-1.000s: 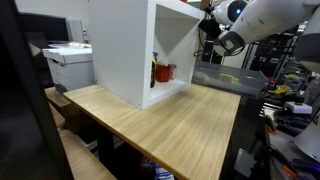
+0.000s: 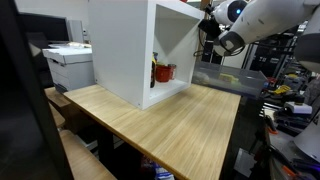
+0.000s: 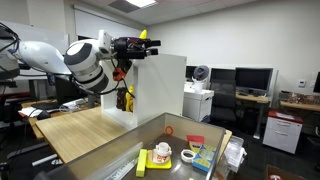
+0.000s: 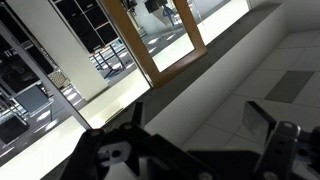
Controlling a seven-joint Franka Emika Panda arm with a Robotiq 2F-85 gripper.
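My gripper is open in the wrist view, its dark fingers wide apart and nothing between them. Behind them the view holds ceiling, wall and a wood-framed glass door, with no object near. In exterior view 2 the arm (image 3: 85, 65) reaches in from the left, with the gripper raised beside the top of the white shelf unit (image 3: 160, 90). A red mug (image 2: 164, 73) stands inside that unit in exterior view 1, with a dark bottle (image 2: 153, 75) close by. The gripper's fingertips are hard to make out in exterior view 1.
The wooden tabletop (image 2: 175, 125) before the shelf is largely clear. A grey bin (image 3: 110, 150) in the foreground of exterior view 2 holds several items, among them a white-and-red object (image 3: 161, 154) and a yellow block (image 3: 142, 166). The shelf's tall walls stand near the arm.
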